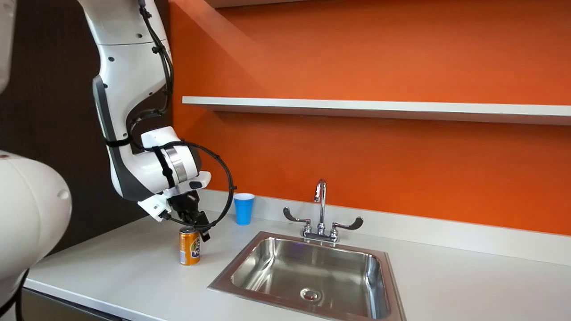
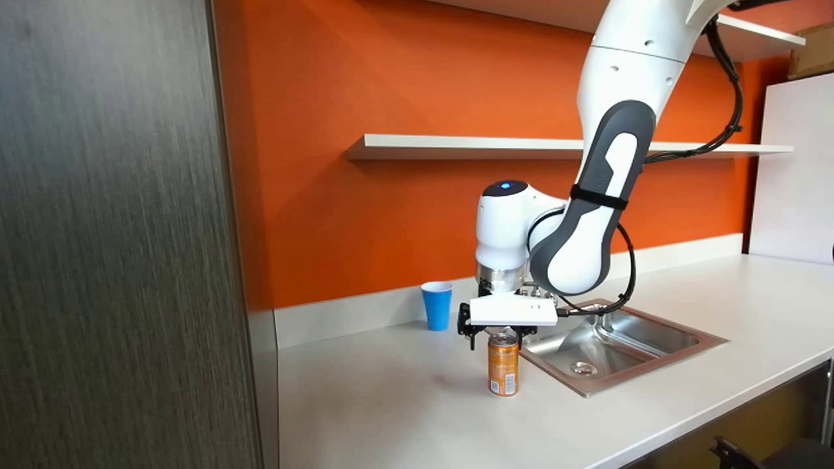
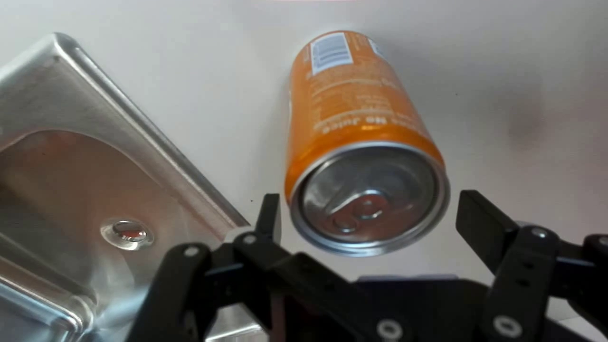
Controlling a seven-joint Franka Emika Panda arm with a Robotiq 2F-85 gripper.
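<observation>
An orange soda can stands upright on the counter, left of the sink. In the wrist view the can points its silver lid with the pull tab toward my camera. My gripper is open, one black finger on each side of the lid, with clear gaps between the fingers and the can. From the second exterior view, the gripper hangs by the top of the can. A blue cup stands farther back, near the wall.
A steel sink is set into the counter right of the can, with a faucet behind it. Above, a white shelf runs along the orange wall. Bare counter lies left of the can.
</observation>
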